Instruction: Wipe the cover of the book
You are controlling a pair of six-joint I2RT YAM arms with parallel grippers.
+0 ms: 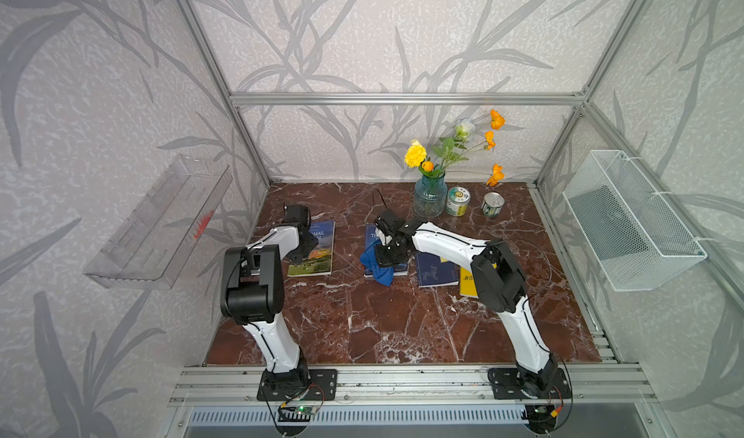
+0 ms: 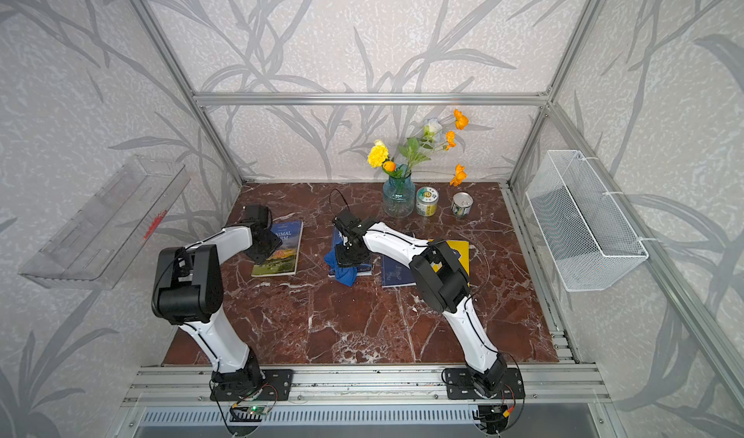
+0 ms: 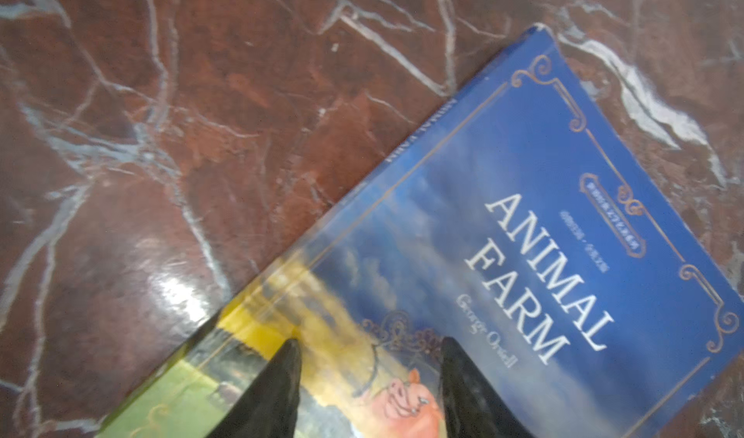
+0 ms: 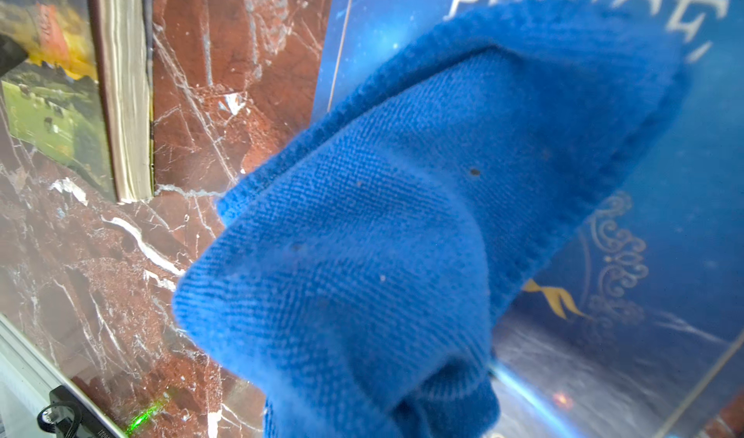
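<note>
The blue knit cloth (image 4: 372,229) hangs bunched from my right gripper (image 1: 383,256), which is shut on it; its fingertips are hidden in the right wrist view. Under the cloth lies a blue book (image 4: 682,229) whose visible title letters read "PRINCE". The cloth covers part of that cover and reaches past its left edge; whether it presses on the cover I cannot tell. My left gripper is open above the Animal Farm book (image 3: 503,229), with nothing held between its fingers.
Right of the "PRINCE" book lie a dark blue book (image 1: 436,271) and a yellow book (image 1: 466,283), partly under the right arm. A glass vase of flowers (image 1: 430,195) and two cans (image 1: 458,201) stand behind. The table's front middle is clear.
</note>
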